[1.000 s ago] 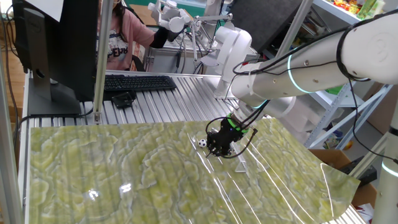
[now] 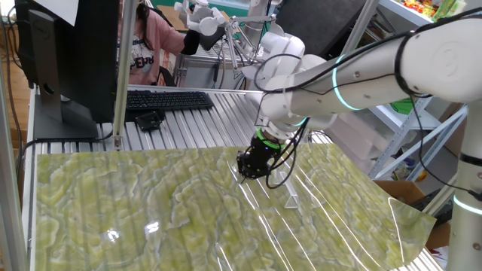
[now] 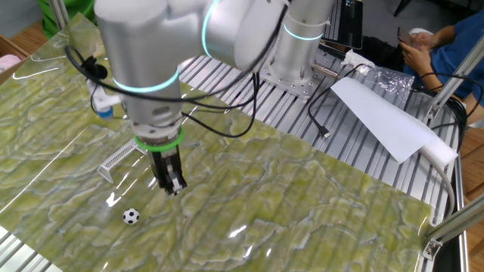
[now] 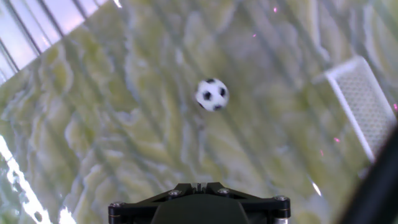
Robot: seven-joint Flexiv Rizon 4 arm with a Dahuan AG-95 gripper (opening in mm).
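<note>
A small black-and-white soccer ball (image 4: 212,95) rests on the green marbled sheet, near the middle of the wrist view. In exterior view 2 the same ball (image 3: 131,217) lies to the left of my gripper (image 3: 174,189) and apart from it. The fingers meet at the bottom centre of the wrist view, so my gripper looks shut, with nothing showing between them. A white goal with a mesh panel (image 4: 364,102) stands to the right in that view. Exterior view 1 shows the gripper (image 2: 242,175) over the sheet, with the ball not visible there.
The green marbled sheet (image 3: 302,204) covers much of the slatted table and is mostly clear. A keyboard (image 2: 169,100) and a monitor (image 2: 75,68) stand beyond it. White paper (image 3: 386,117) lies by the arm's base, and loose cables hang along the arm.
In exterior view 1 my gripper has moved to the left. The goal has stayed put.
</note>
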